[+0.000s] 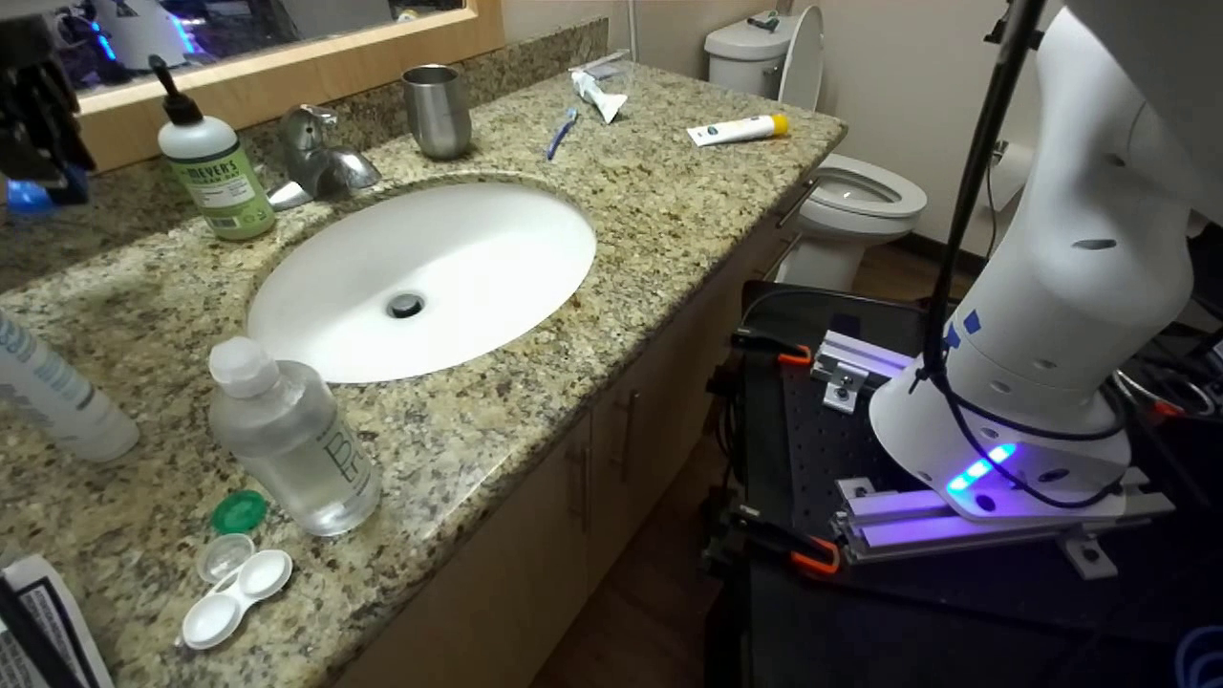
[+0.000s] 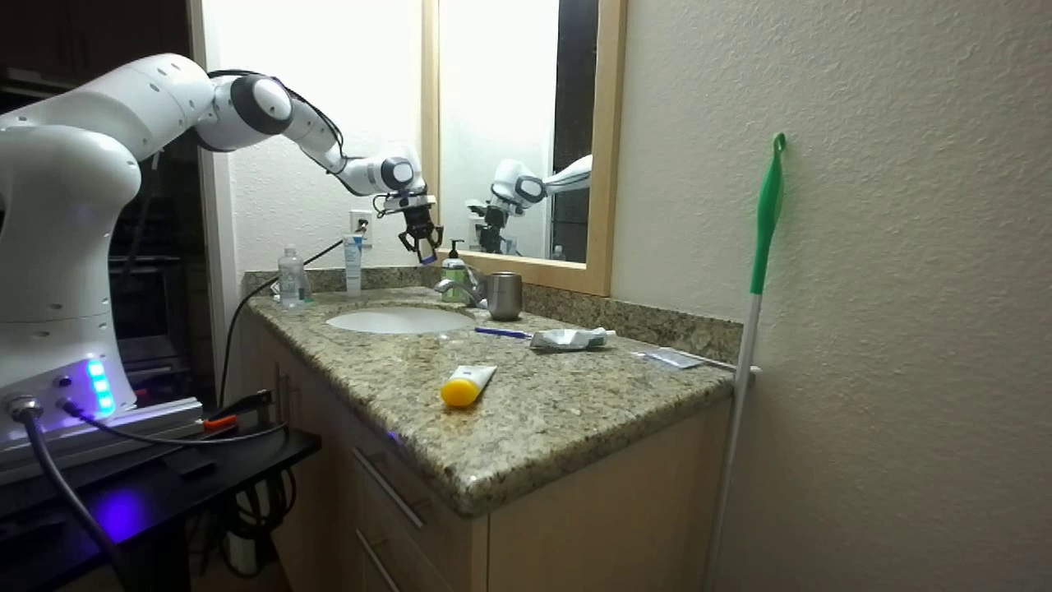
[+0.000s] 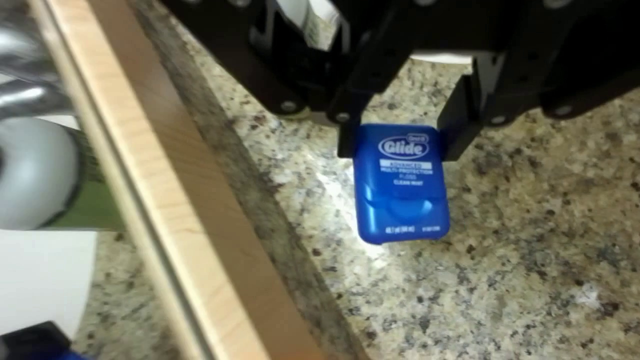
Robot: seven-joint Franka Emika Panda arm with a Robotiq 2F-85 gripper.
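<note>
A blue Glide floss box (image 3: 403, 192) is pinched by its upper end between the black fingers of my gripper. Its label faces the wrist camera, and the rest of the box sticks out past the fingertips. In exterior view 2, my gripper (image 2: 426, 247) hangs above the far end of the counter, close to the mirror frame, with the blue box (image 2: 428, 260) just showing. Exterior view 1 catches the dark gripper only partly at its upper left edge.
Near the gripper stand a green soap pump (image 1: 218, 172), the tap (image 1: 321, 161) and a metal cup (image 1: 438, 115). A clear bottle (image 1: 304, 447), white tube (image 1: 63, 396) and lens case (image 1: 237, 598) occupy the near counter. The wooden mirror frame (image 3: 180, 210) is close. Counter right of the sink is mostly bare.
</note>
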